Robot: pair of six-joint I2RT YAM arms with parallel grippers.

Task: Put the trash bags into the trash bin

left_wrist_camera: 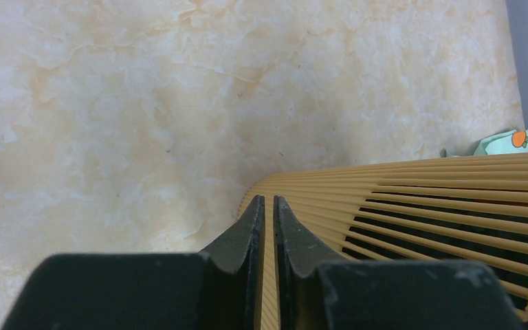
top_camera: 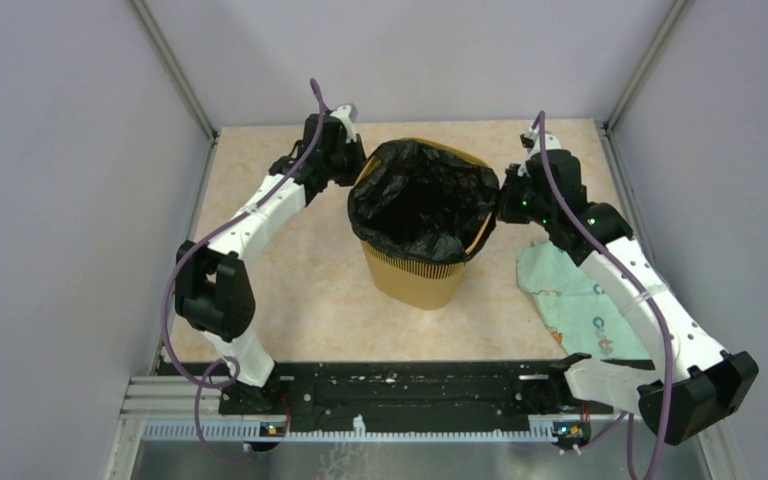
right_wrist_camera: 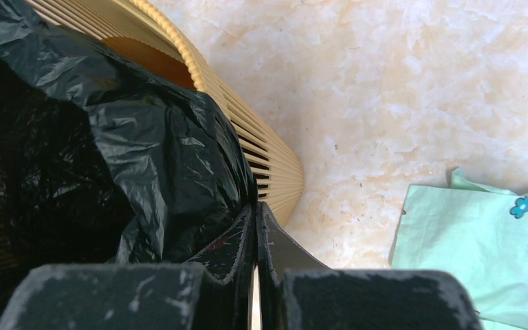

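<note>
The black trash bag (top_camera: 400,160) lines the tan slatted trash bin (top_camera: 415,287), its mouth spread open. Its folds hang over the front rim, while bare rim shows at the back, upper left and lower right. My left gripper is beside the bin's left wall, slightly open, with a narrow empty gap between its fingertips. At the bin's right side, my right gripper is shut on the edge of the bag (right_wrist_camera: 172,165), which is drawn to its fingertips. How much film lies between those fingers is hidden.
A mint-green patterned cloth (top_camera: 580,300) lies flat on the table right of the bin, below the right arm. Bare tabletop (top_camera: 295,310) lies to the bin's left and in front. Grey walls enclose both sides and the back.
</note>
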